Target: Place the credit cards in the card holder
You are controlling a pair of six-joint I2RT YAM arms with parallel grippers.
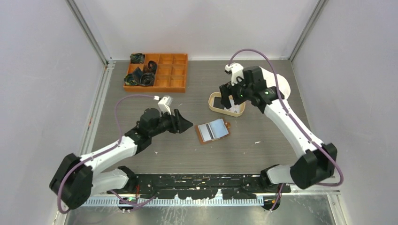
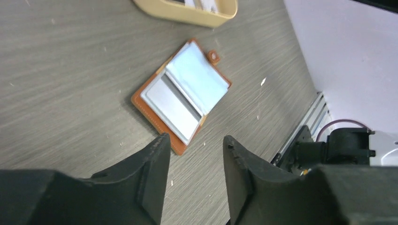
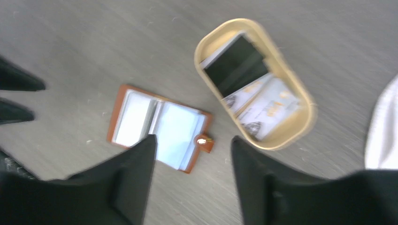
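A brown card holder (image 1: 212, 131) lies open mid-table, with white and pale blue cards or sleeves in it (image 3: 173, 136). Behind it to the right, a beige oval basket (image 3: 302, 117) holds white cards (image 3: 274, 105) and a dark rectangular item (image 3: 234, 63). My left gripper (image 1: 185, 121) is raised left of the holder, fingers apart and empty (image 2: 196, 143). My right gripper (image 1: 229, 96) is raised over the basket area, fingers apart with nothing between them (image 3: 193, 145).
An orange compartment tray (image 1: 169, 82) with dark coiled items stands back left. A white cloth (image 1: 281, 86) lies back right. The front and left of the table are otherwise clear.
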